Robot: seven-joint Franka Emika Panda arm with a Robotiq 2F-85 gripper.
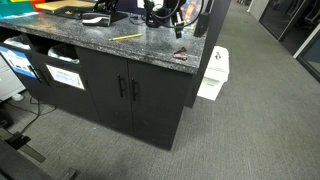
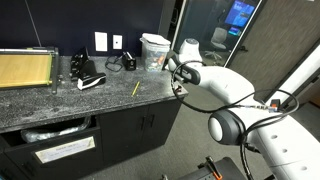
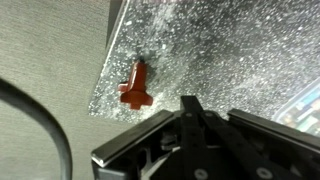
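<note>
A small red-orange object with a wider flanged end (image 3: 137, 88) lies on the speckled grey countertop (image 3: 185, 50), close to its edge. In exterior view 1 that red object (image 1: 181, 54) is a small dark-red spot near the counter's front right corner. My gripper is shut, with nothing showing between its fingers, and it stands apart from the red object, to the right of it in the wrist view. A yellow stick-like item (image 1: 127, 38) lies farther left on the counter.
Against the back wall stands a clear bin with a white lining (image 2: 155, 50). Black devices (image 2: 86, 70) and a tan-topped tray (image 2: 27, 69) occupy the counter's left side. Beyond the counter's edge is open grey floor (image 1: 235, 120). A dark cable (image 3: 40, 115) crosses the wrist view's left.
</note>
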